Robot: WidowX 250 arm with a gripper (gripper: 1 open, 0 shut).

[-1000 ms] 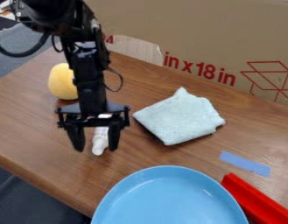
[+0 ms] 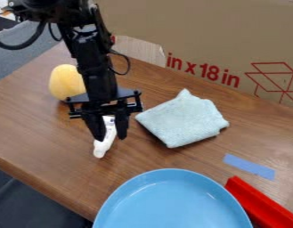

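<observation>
My black gripper (image 2: 109,126) is low over the wooden table, its fingers around or just above a slim white object (image 2: 103,146) that lies pointing toward the front edge. Whether the fingers touch it I cannot tell. A yellow rounded object (image 2: 65,82) sits behind the gripper at the left, partly hidden by the arm.
A folded pale cloth (image 2: 182,118) lies to the right. A blue plate (image 2: 173,211) is at the front, a red object (image 2: 262,203) and a strip of blue tape (image 2: 248,166) at the right. A cardboard box (image 2: 220,40) stands behind.
The gripper has shifted slightly up and to the right since about a second ago, showing more of the white object. The other things have stayed in place.
</observation>
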